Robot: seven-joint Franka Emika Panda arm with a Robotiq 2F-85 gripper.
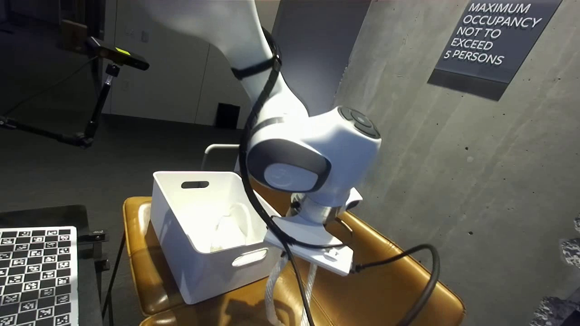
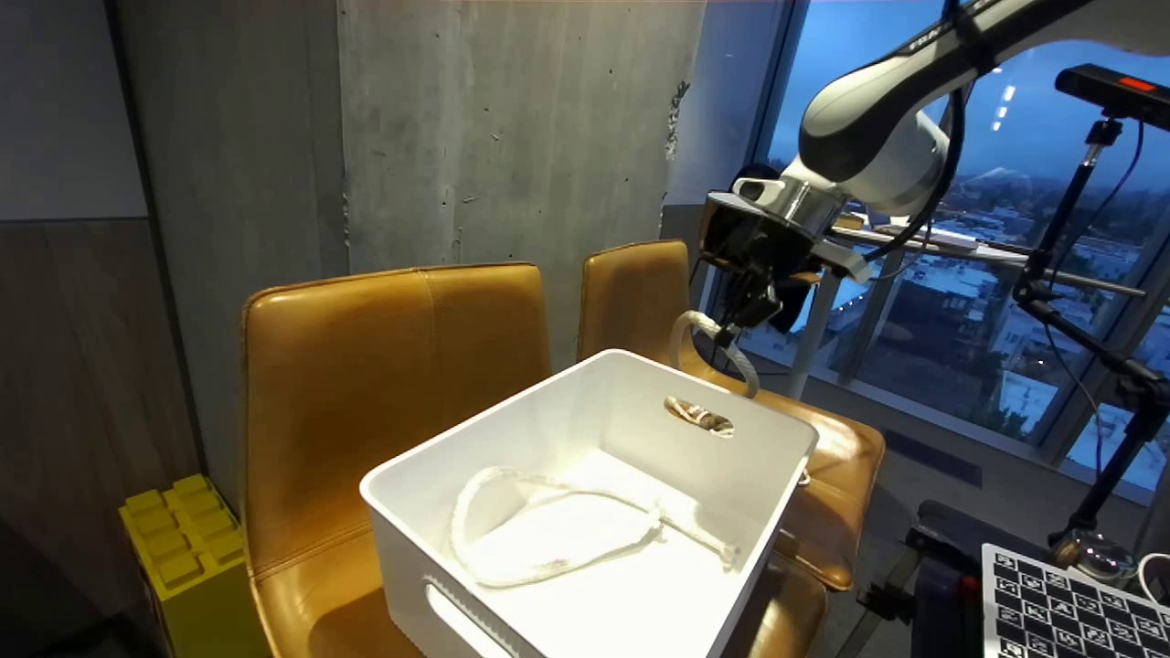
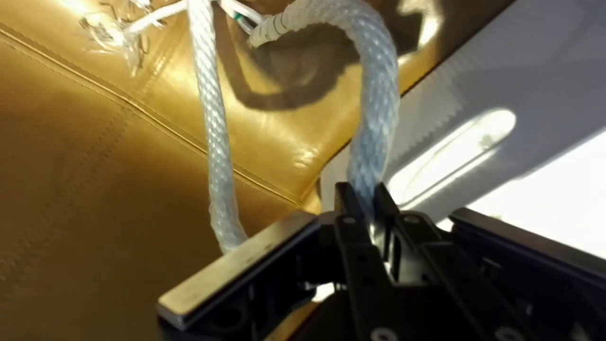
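Observation:
In the wrist view my gripper is shut on a thick white rope [image 3: 372,108]. The rope arches up from between the fingers, and a bound end hangs over the seat; another length runs down on the left. From the side, the gripper [image 2: 737,329] hangs above the far chair, beyond the white bin's far wall, with the rope [image 2: 682,329] looped below it. Inside the white bin [image 2: 439,461] lies another white rope [image 2: 570,565], curved in a loop on the floor. In exterior view 1 the held rope [image 1: 273,288] dangles beside the bin [image 1: 182,255].
Tan leather chairs [image 2: 395,373] stand under and behind the bin, backs toward a concrete wall [image 2: 515,153]. A checkered board [image 1: 38,271] and a camera stand [image 1: 95,117] are on the other side. Frayed strands [image 3: 116,37] lie on the seat.

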